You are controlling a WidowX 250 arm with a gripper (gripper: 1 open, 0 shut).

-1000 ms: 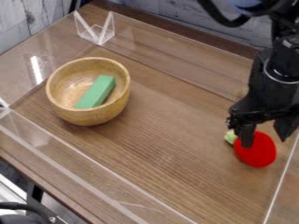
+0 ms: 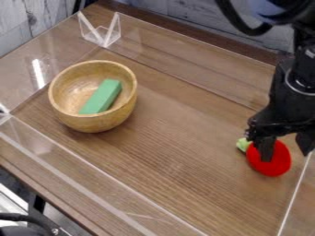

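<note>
My gripper (image 2: 275, 138) is at the right, low over a red round object (image 2: 270, 162), with its fingers open at the object's upper part; whether they touch it is unclear. A small pale green item (image 2: 244, 146) lies just left of the red object, partly hidden. A wooden bowl (image 2: 66, 93) at the left holds a green block (image 2: 99, 96).
The middle of the wooden table (image 2: 167, 175) is clear. A white wire-like shape (image 2: 96, 32) is at the upper left. A dark object (image 2: 18, 224) shows at the bottom left edge.
The gripper has shifted slightly over the red object since about a second ago; the bowl is unchanged.
</note>
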